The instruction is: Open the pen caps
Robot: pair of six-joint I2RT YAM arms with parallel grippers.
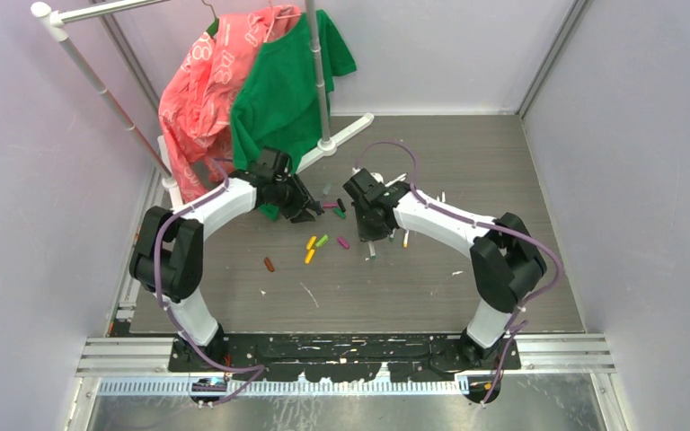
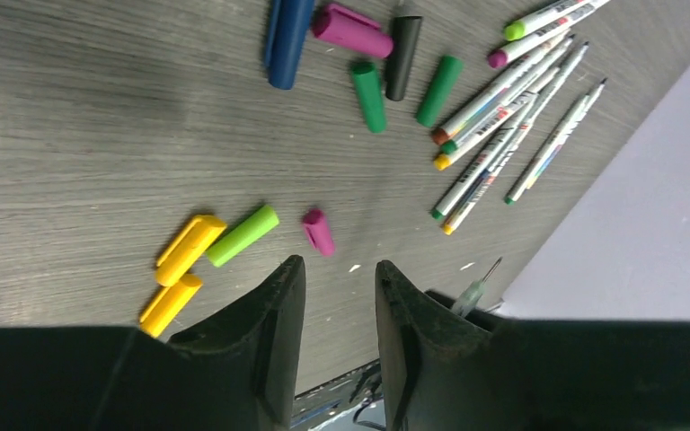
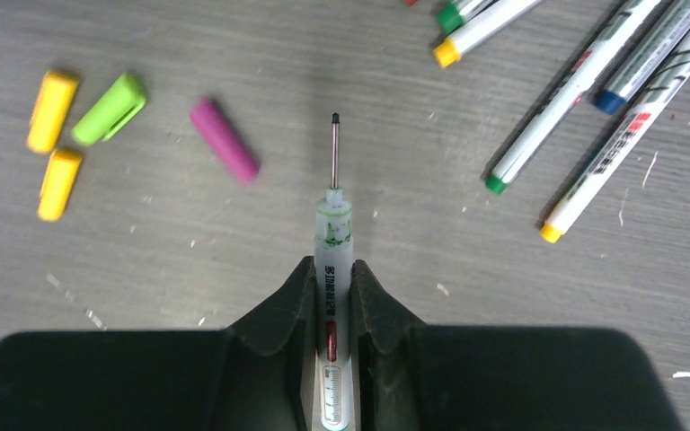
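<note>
My right gripper is shut on an uncapped white marker (image 3: 331, 296) with its thin tip exposed, pointing forward. My left gripper hangs above the table (image 2: 108, 153) with its fingers apart and nothing visible between them. Loose caps lie below: two yellow (image 2: 188, 247), light green (image 2: 243, 235), magenta (image 2: 319, 233), blue (image 2: 287, 40), purple (image 2: 350, 29), black (image 2: 402, 56) and green (image 2: 367, 94). A brown cap (image 1: 269, 265) lies nearer the front. Several white markers (image 2: 548, 144) lie in a cluster at the right.
A clothes rack (image 1: 317, 81) with a red garment (image 1: 199, 99) and a green shirt (image 1: 283, 90) stands at the back left, close behind my left gripper. The front and far right of the table are mostly clear.
</note>
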